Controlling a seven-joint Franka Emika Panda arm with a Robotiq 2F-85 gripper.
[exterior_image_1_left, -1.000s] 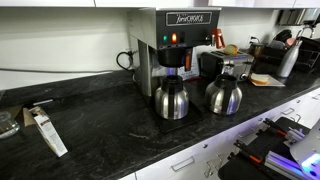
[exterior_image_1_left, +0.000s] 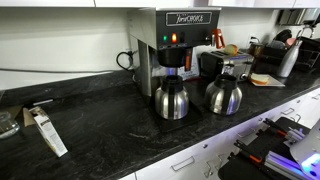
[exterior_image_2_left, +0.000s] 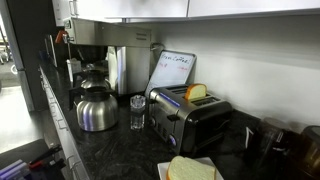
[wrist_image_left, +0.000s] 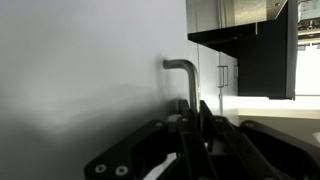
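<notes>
In the wrist view, a bent metal bar handle (wrist_image_left: 191, 82) stands out from a smooth white panel (wrist_image_left: 90, 60). My gripper is shut on the handle's near part, with its black fingers around the bar. The rest of the handle, with its curved end meeting the panel, shows beyond the fingertips. From outside, black and red arm parts (exterior_image_1_left: 268, 160) appear low at the right, in front of the white cabinet fronts (exterior_image_1_left: 185, 162); the grip itself cannot be made out there.
Along the dark counter (exterior_image_1_left: 75, 110) stand a coffee maker (exterior_image_1_left: 180, 22), two steel carafes, including one in front (exterior_image_2_left: 97, 108), a glass (exterior_image_2_left: 137, 112) and a toaster (exterior_image_2_left: 188, 115) with bread. A plate of bread (exterior_image_2_left: 190, 169) lies near the counter's edge. Other cabinet handles (wrist_image_left: 223, 76) show beyond the panel.
</notes>
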